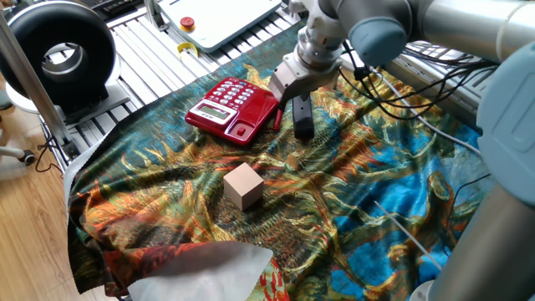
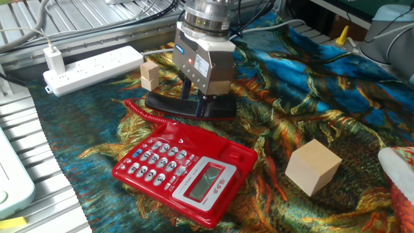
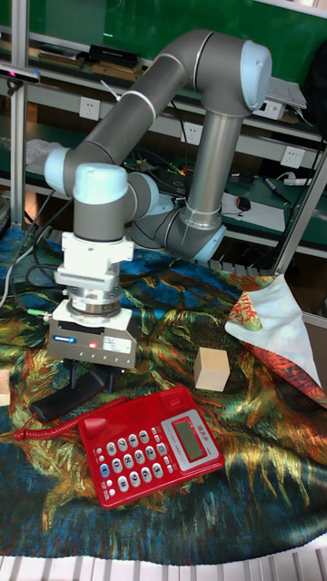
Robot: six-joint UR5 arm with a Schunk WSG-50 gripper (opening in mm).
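Observation:
A red desk phone point(image 2: 184, 169) with silver keys and a small display lies on the patterned cloth. Its black handset point(image 2: 158, 104) is off the cradle, lying on the cloth beside the phone with the red coiled cord attached. Directly over the handset, my gripper point(image 2: 195, 102) points down, its two dark fingers apart. In exterior view 3 the gripper point(image 3: 91, 380) looks open, one finger by the handset point(image 3: 70, 395) and the other towards the phone. Whether the fingers touch the handset cannot be told. In exterior view 1 the gripper body hides the fingers.
A wooden cube point(image 1: 243, 186) stands clear of the phone. Small wooden blocks point(image 2: 149, 76) and a white power strip point(image 2: 94, 70) lie behind the handset. The cloth is wrinkled, with a folded corner point(image 1: 205, 272) showing its white underside. Loose cables run near the arm.

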